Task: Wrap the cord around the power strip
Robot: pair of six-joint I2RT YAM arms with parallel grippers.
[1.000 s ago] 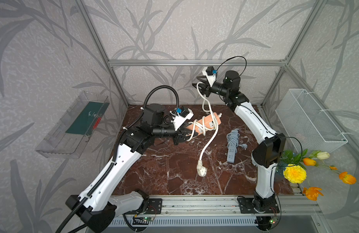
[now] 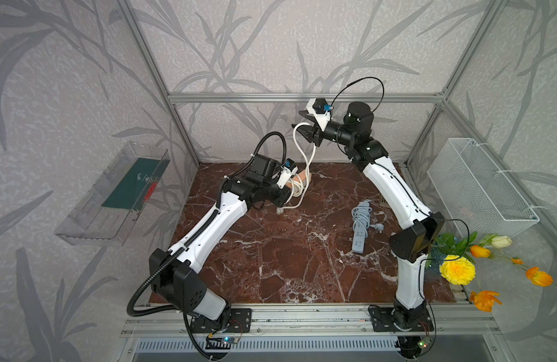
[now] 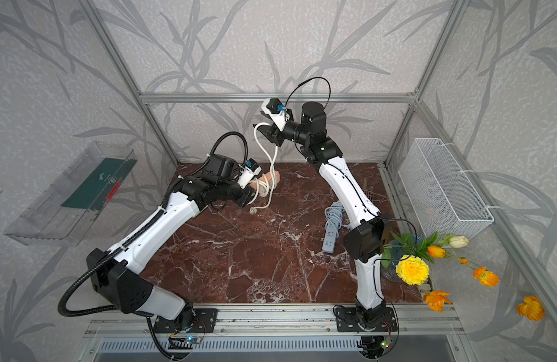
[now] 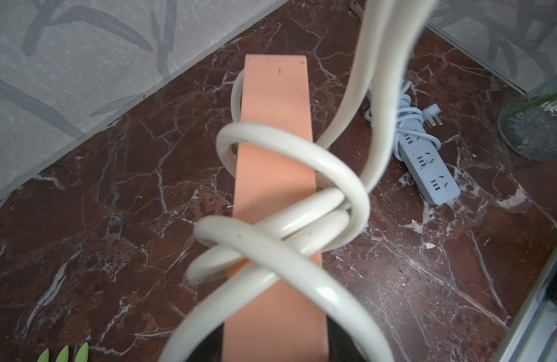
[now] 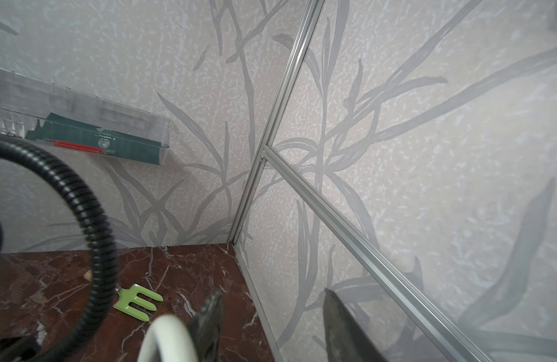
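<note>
A salmon power strip [image 4: 276, 96] is held by my left gripper [image 2: 284, 190], shut on it low over the table. White cord [image 4: 296, 150] loops several times around the strip; two lengths rise from it. My right gripper [image 2: 303, 125] is raised at the back, with a cord loop [image 3: 261, 125] hanging over or at it. In the right wrist view its fingers stand apart and the cord [image 5: 170, 328] lies beside one. The plug [image 2: 280, 210] hangs below my left gripper.
A grey power strip [image 2: 359, 232] with coiled cord lies right of centre. Flowers [image 2: 458, 269] stand at the front right, a wire basket [image 2: 478, 193] at the right wall, a clear tray [image 2: 85, 226] at the left. A green garden fork [image 5: 135, 298] lies on the table.
My left gripper has moved back and upward with the strip, turning it. The cord's plug has swung back and left. My right gripper has risen slightly and shifted left.
</note>
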